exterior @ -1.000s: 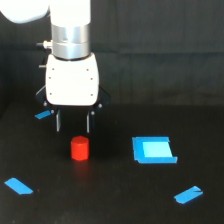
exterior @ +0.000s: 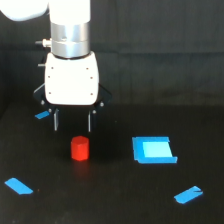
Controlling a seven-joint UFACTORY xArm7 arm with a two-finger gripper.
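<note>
A small red cylinder stands upright on the dark table, left of centre in the camera view. My gripper points down, its two thin dark fingers spread wide with nothing between them. In the picture the fingertips lie higher than the cylinder's top, and the cylinder appears below the gap, nearer the right finger. How far apart they are in depth I cannot tell. To the right, a blue-bordered rectangle with a pale middle lies flat on the table.
Blue strips lie flat at the front left, at the front right and behind the arm on the left. A dark curtain hangs at the back. The table between the cylinder and the rectangle is clear.
The gripper's fingers stand slightly farther apart than a second ago. The red cylinder and the blue-bordered rectangle have not moved.
</note>
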